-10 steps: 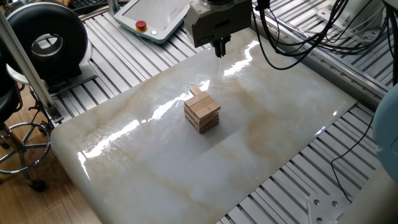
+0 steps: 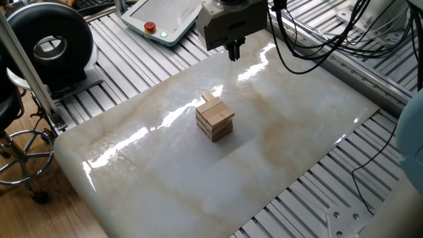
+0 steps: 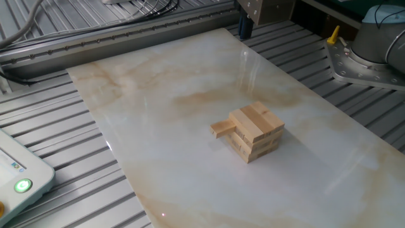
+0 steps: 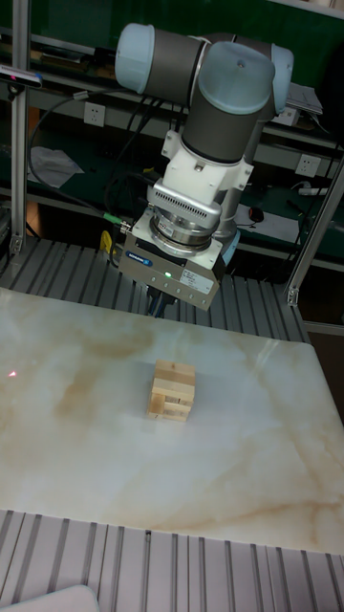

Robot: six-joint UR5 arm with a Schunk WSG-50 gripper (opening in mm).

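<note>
A small stack of light wooden blocks (image 2: 214,118) stands on the marbled board, its layers laid crosswise. From one side of the stack a single block (image 3: 221,128) juts out below the top layer. Its far end is hidden inside the stack. My gripper (image 2: 234,53) hangs above the board's far edge, well clear of the stack, with its dark fingers pointing down. Nothing visible hangs from them. In exterior view 3 the gripper (image 4: 160,303) is behind the stack, and how far apart its fingers stand is unclear.
The glossy board (image 2: 152,165) is bare around the stack. A teach pendant (image 2: 162,20) with a red button lies on the slatted table. Black cables (image 2: 317,56) loop beside the arm, and a wheeled stool (image 2: 26,158) stands off the board's left side.
</note>
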